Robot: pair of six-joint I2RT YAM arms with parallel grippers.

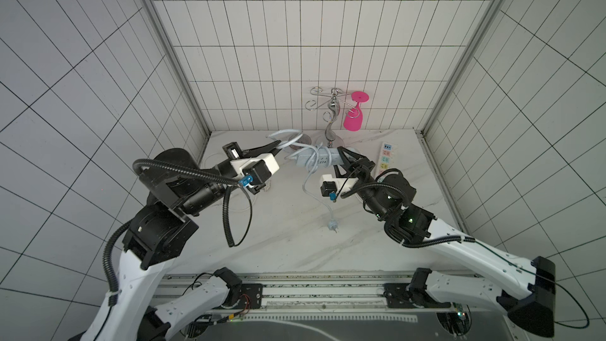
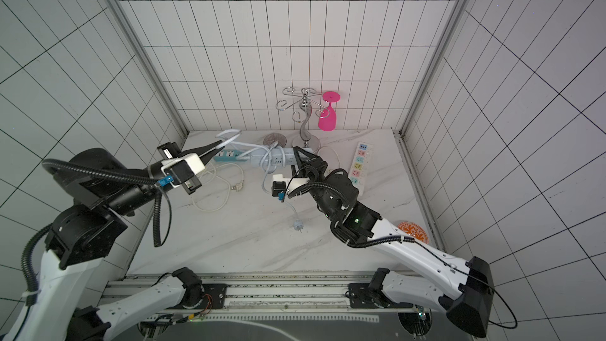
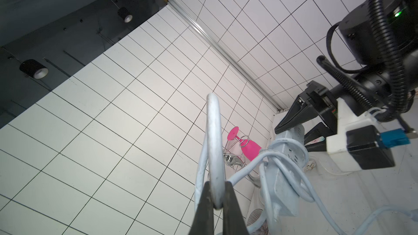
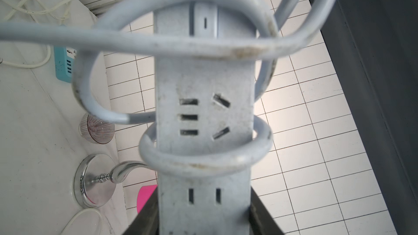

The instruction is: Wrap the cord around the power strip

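Note:
The pale grey-blue power strip [image 4: 204, 76] is held above the table between the fingers of my right gripper [image 1: 338, 158], which grips it at one end. Its cord [image 4: 204, 164] passes across the socket face in loose loops, with one loop close to the gripped end. To the left of the strip, my left gripper [image 1: 279, 145] is shut on the cord. In the left wrist view, a bend of cord [image 3: 214, 148] rises from between the fingertips. The plug [image 1: 332, 225] hangs at the cord's free end, below the strip.
A teal power strip [image 2: 227, 154] with a white cord lies at the left. Behind are a chrome stand [image 1: 329, 126], a pink glass [image 1: 353, 118] and a ribbed glass [image 4: 98, 129]. A white strip with coloured sockets [image 2: 358, 167] lies right. The front table is clear except for a bowl of orange things at the right.

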